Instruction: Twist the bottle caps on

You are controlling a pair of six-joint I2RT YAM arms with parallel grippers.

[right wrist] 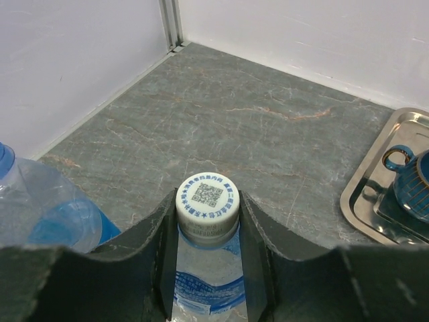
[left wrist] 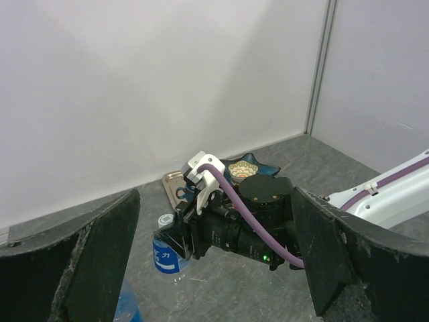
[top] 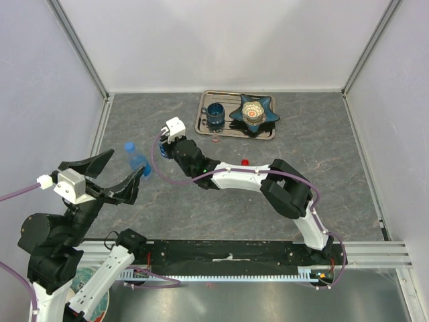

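In the right wrist view a bottle [right wrist: 209, 285] with a white QR-coded cap [right wrist: 208, 204] on its top stands between the fingers of my right gripper, which are at the cap's sides; whether they grip it is unclear. The left wrist view shows this bottle [left wrist: 167, 258] beside the right arm. A second, blue-capped bottle [top: 137, 159] stands to the left. My left gripper [top: 119, 173] is open and empty, just left of and in front of that bottle.
At the back a metal tray [top: 228, 134] holds a mug [top: 215, 114] and a star-shaped dish [top: 267, 114]. Small caps, one pale [top: 214, 138], one red [top: 245, 162], lie on the table. The right and front table are largely clear.
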